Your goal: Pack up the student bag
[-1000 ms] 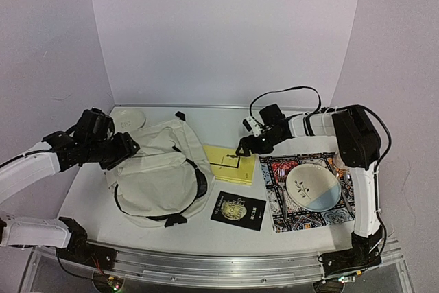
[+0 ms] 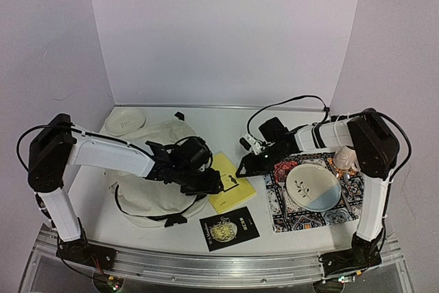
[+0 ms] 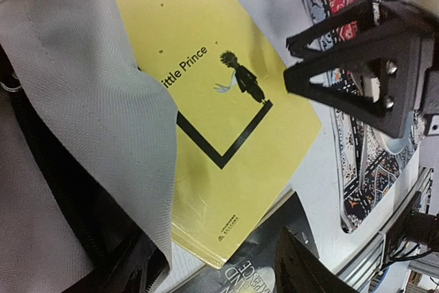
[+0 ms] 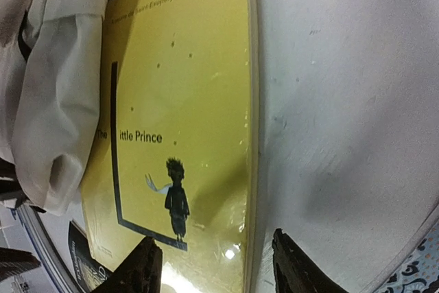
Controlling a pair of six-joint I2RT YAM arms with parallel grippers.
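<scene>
The cream bag [image 2: 154, 200] lies flat on the left, and in the left wrist view its fabric edge [image 3: 130, 108] overlaps the yellow Little Prince book [image 3: 226, 135]. Slanted on the table, that book [image 2: 236, 200] sits right of the bag. My left gripper [image 2: 216, 186], open, hangs over the bag's right edge and the book; whether its left finger [image 3: 130, 269] touches the fabric cannot be told. At the book's right edge [image 4: 252, 135] my right gripper stands open, that edge running between its fingers. A black book [image 2: 230, 228] lies just in front.
A patterned placemat [image 2: 295, 222] with a plate [image 2: 313, 186], cutlery and a pale cup [image 2: 345, 158] fills the right side. Another white dish [image 2: 125, 120] sits at the back left. Both grippers are close together over the yellow book. The back middle of the table is clear.
From the far left, my left arm has swung right across the bag to the yellow book. The yellow book has turned and shifted forward; the black book has turned and moved slightly left. My right gripper moved slightly forward.
</scene>
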